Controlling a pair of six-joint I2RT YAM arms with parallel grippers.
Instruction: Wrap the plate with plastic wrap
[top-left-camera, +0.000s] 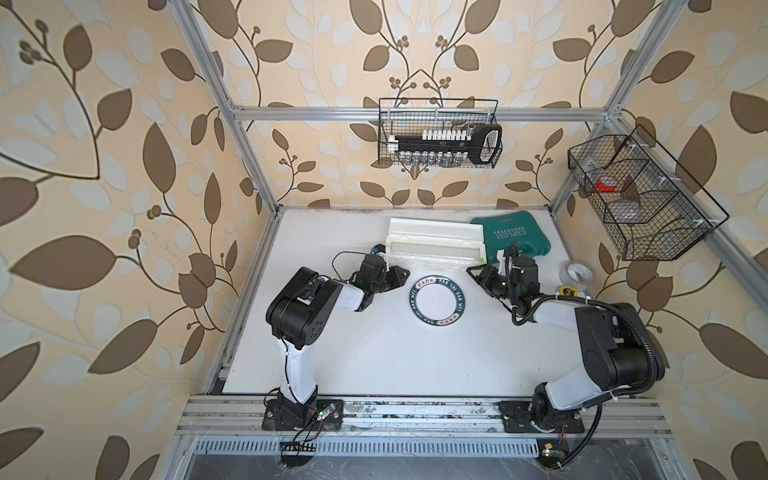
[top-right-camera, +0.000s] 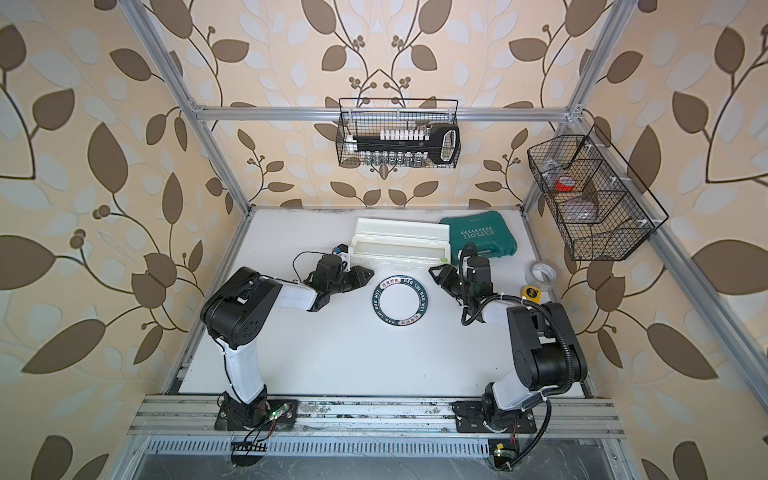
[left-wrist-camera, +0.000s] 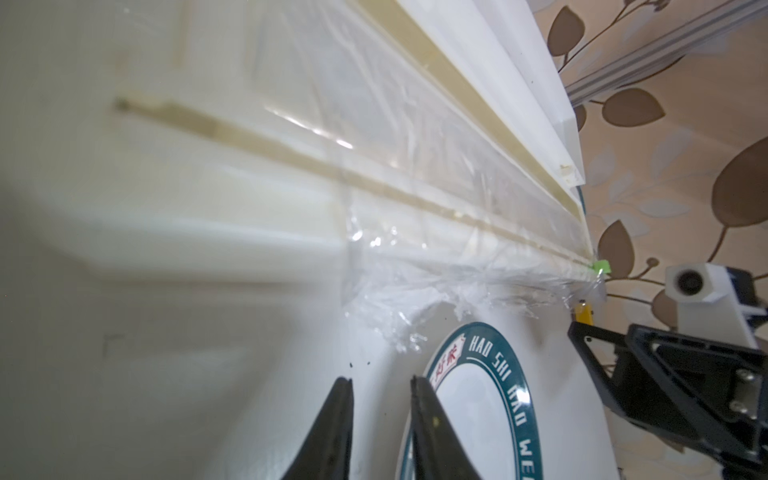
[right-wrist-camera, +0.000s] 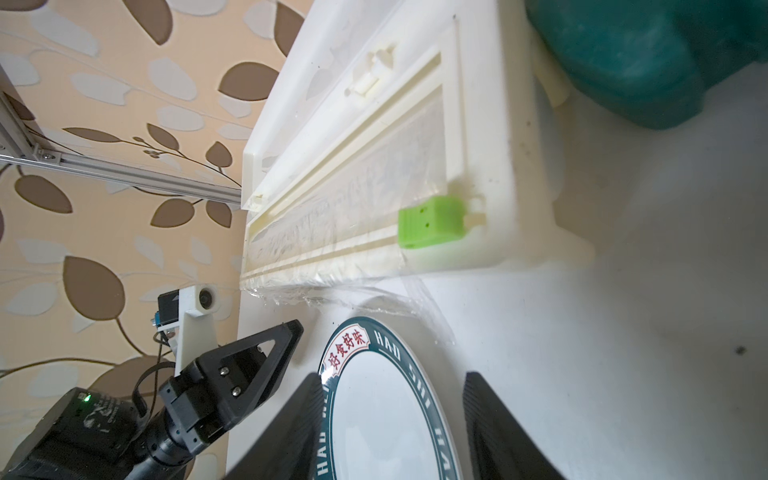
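A plate (top-left-camera: 414, 300) with a dark green lettered rim lies at the table's middle. Behind it is a cream wrap dispenser (top-right-camera: 399, 229) with a green slider (right-wrist-camera: 430, 221); clear plastic wrap (left-wrist-camera: 416, 296) hangs crumpled from its front edge onto the table. My left gripper is just left of the plate, below the dispenser's left part, fingers apart and nothing between them. On the plate's other side, my right gripper also stands open, facing the dispenser and wrap, nothing held.
A green case (top-left-camera: 512, 232) lies behind the right arm. A tape roll (top-right-camera: 542, 273) and a yellow item (top-right-camera: 531, 293) sit at the right. Wire baskets (top-left-camera: 440, 132) hang on the back and right frame. The front of the table is clear.
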